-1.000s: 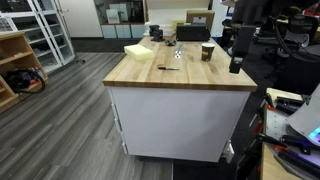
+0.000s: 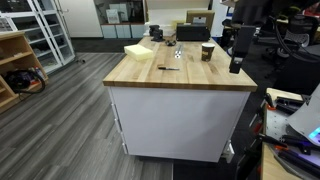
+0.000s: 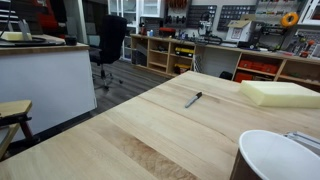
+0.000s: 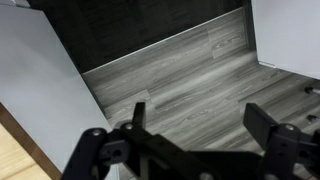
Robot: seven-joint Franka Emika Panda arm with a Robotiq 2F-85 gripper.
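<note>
A dark marker lies on the wooden tabletop; exterior view 2 shows the same marker closer up. Toward the back left of the top rests a pale yellow block. A paper cup stands upright near the right side, and its white rim shows large in exterior view 2. My gripper hangs by the table's right edge, fingers pointing down. In the wrist view the gripper is open, with only grey floor between its fingers.
Scissors lie behind the marker. The white cabinet under the tabletop drops straight to the floor. Around the marker the wood is bare. Beyond the table's left edge is open floor.
</note>
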